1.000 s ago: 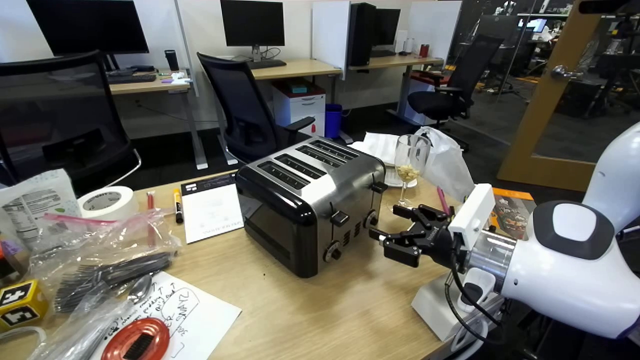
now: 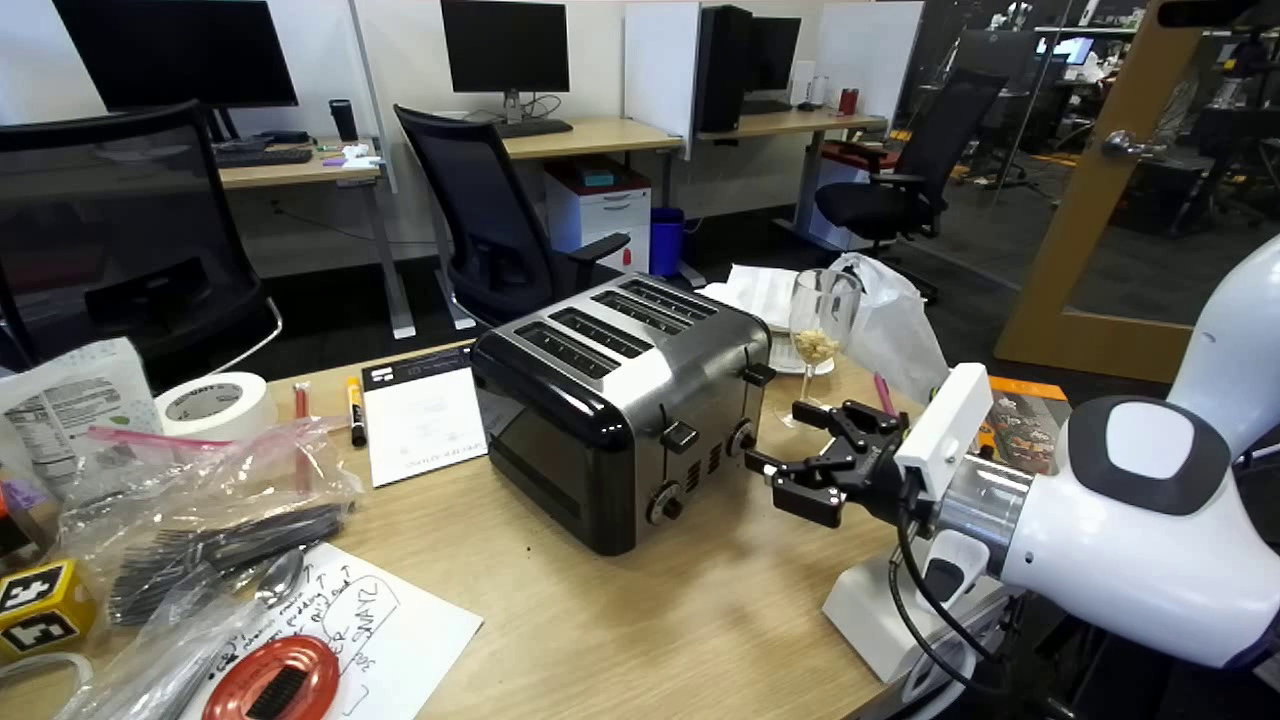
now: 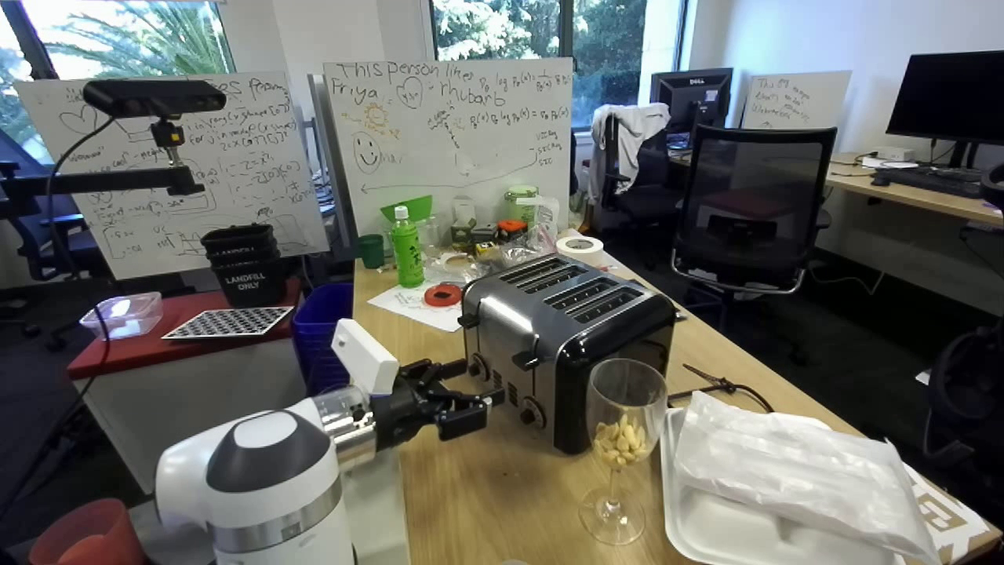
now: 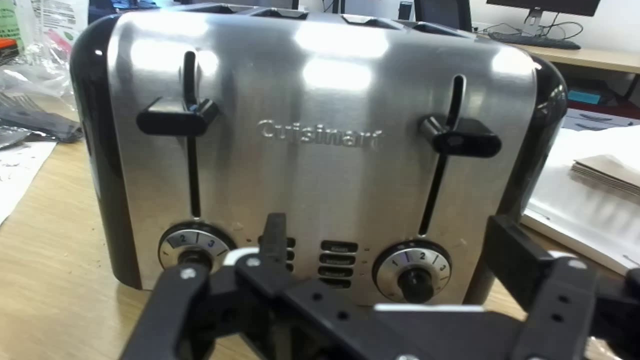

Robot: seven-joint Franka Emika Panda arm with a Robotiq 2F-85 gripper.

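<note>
A steel and black four-slot toaster [image 2: 624, 396] stands upright on the wooden table. Its front, seen in the wrist view, has two black levers, the left lever [image 4: 174, 120] and the right lever [image 4: 465, 141], both high in their slots. Below them sit a left dial [image 4: 195, 243] and a right dial [image 4: 414, 273], with a row of buttons [image 4: 337, 261] between. My gripper is open in front of the toaster's lower face, its fingers wide apart and nothing between them. From the side, the gripper [image 3: 478, 384] appears close to the front; contact cannot be told.
A wine glass [image 3: 623, 442] holding pale pieces stands near the toaster, beside a white tray [image 3: 701, 537] with a plastic bag [image 3: 800, 461]. Plastic bags, a tape roll [image 2: 216, 406] and a red lid [image 2: 276, 678] crowd the far end. Table before the toaster is clear.
The arm and gripper have shifted very slightly upward and to the right in exterior view 1. The toaster and its levers look unchanged.
</note>
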